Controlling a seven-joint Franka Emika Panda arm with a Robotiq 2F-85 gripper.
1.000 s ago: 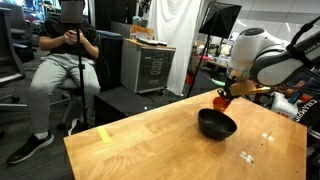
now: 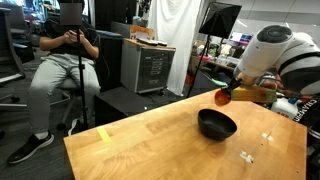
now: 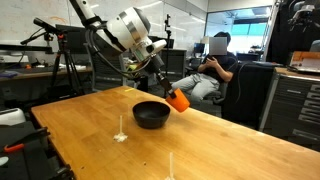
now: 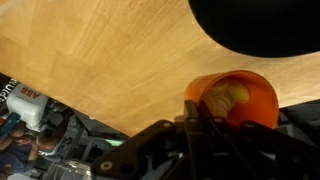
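Note:
An orange cup [image 3: 179, 100] is held up beside a black bowl [image 3: 151, 116], tilted, with my gripper [image 3: 168, 89] shut on it. Several small yellowish pieces [image 4: 224, 98] show inside the cup in the wrist view. In that view the bowl [image 4: 262, 22] lies at the top edge, its interior too dark to make out. From exterior view 1 the cup [image 2: 222, 97] appears above the bowl's far rim, apart from it, while the bowl [image 2: 216, 125] rests upright on the wooden table.
Two thin pale upright items [image 3: 121, 132] stand on the table near the bowl. Much of the wooden tabletop [image 2: 150, 145] is bare. A seated person [image 2: 70, 60] is beyond the table's edge.
The cup has risen slightly and gone from nearly upright to tilted. My arm has swung slightly higher and to the right in exterior view 1. The bowl has stayed put.

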